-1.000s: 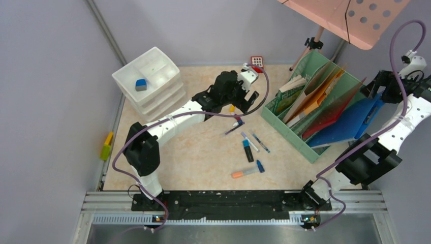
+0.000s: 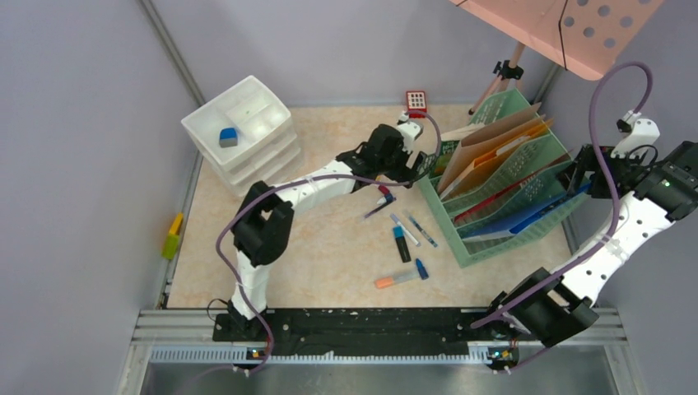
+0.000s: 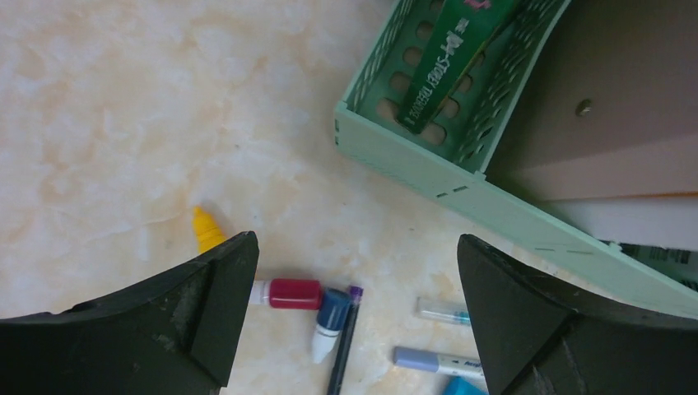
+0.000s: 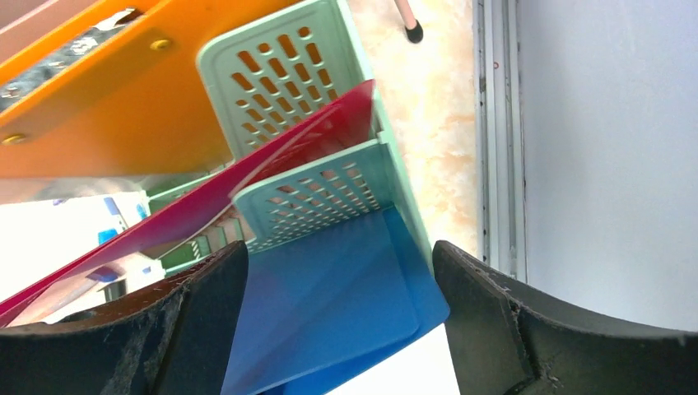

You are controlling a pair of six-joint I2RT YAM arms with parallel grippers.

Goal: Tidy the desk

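A green file organizer [image 2: 461, 239] holds brown, orange, red and blue folders. My open left gripper is over its left corner and loose pens: a yellow one [image 3: 206, 226], a red-capped one [image 3: 292, 294] and a purple-white one [image 3: 432, 362]. My open right gripper is at the organizer's right end, over the blue folder [image 4: 321, 296], whose edge is between the fingers, beside the red folder [image 4: 313, 140].
A white drawer unit [image 2: 263, 140] with a blue block [image 2: 229, 137] stands back left. A red object with a grid of white squares lies at the back; markers [image 2: 402, 247] lie mid-desk. A pink board [image 2: 543, 25] overhangs the back right.
My right gripper has moved left and toward the front; the organizer and its folders have shifted left, with the blue folder sitting more inside. My left gripper has moved slightly right.
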